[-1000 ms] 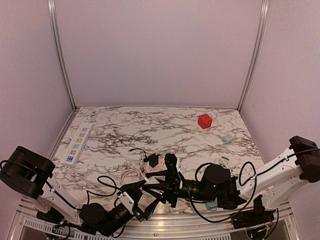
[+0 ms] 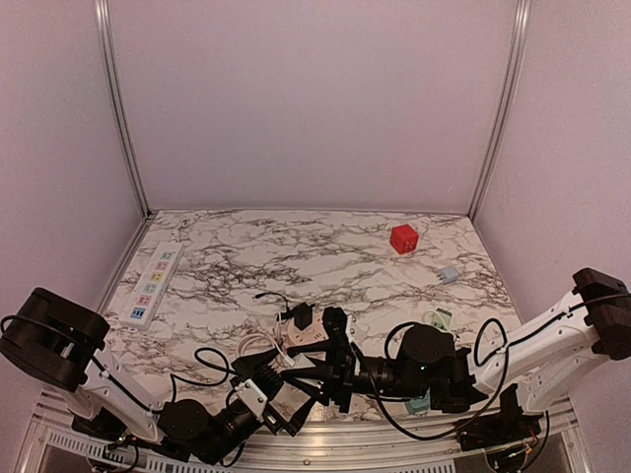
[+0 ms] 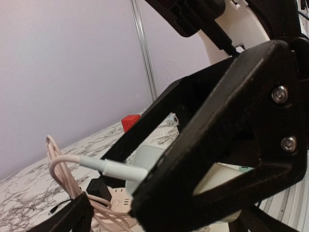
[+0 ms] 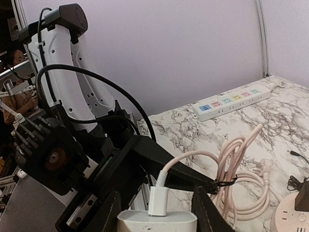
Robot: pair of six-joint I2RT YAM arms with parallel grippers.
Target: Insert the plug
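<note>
A white charger is held in my right gripper, with a white cable plug seated on its top in the right wrist view. In the left wrist view that plug shows beside my right gripper's black fingers. My left gripper is open, close around the charger's near side from the left; its fingertips are partly hidden. The pale cable loops up and over, tied with a black band.
A round socket with a black adapter sits behind the grippers. A power strip lies at left, a red cube and small pale plug at back right. The middle rear is clear.
The right arm has barely moved.
</note>
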